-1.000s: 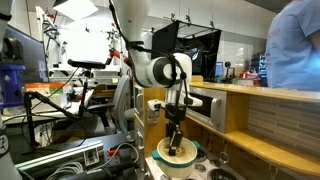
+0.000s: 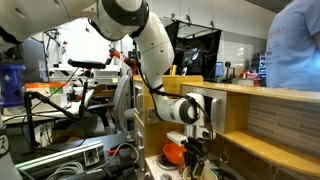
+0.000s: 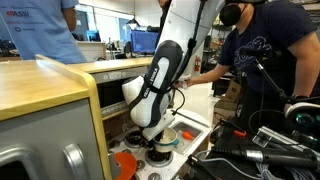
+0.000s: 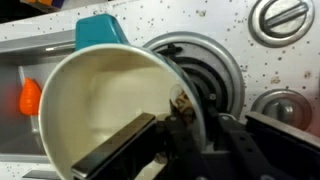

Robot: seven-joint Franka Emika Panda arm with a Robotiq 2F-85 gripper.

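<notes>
In the wrist view a cream pot [image 4: 95,110] with a teal handle [image 4: 100,30] fills the left and middle. My gripper is shut on the pot's near wall, its dark fingers reaching over the rim. A small brown patch shows inside the pot by the rim; what it is I cannot tell. Beneath the pot's right side lies a stove burner [image 4: 228,75], partly covered. In exterior view 2 the pot [image 3: 167,136] sits behind my gripper, low over the stove, and whether it touches the surface cannot be seen.
A red-orange bowl [image 2: 175,153] stands beside the gripper. Stove knobs [image 4: 283,105] lie to the right in the wrist view. On the left, a metal sink [image 4: 20,70] holds an orange object [image 4: 31,96]. A wooden shelf [image 2: 245,140] borders the stove, and a person [image 3: 270,60] stands nearby.
The arm and pot have moved down and to the right in exterior view 1. The red-orange bowl, earlier hidden behind the arm and pot, now shows.
</notes>
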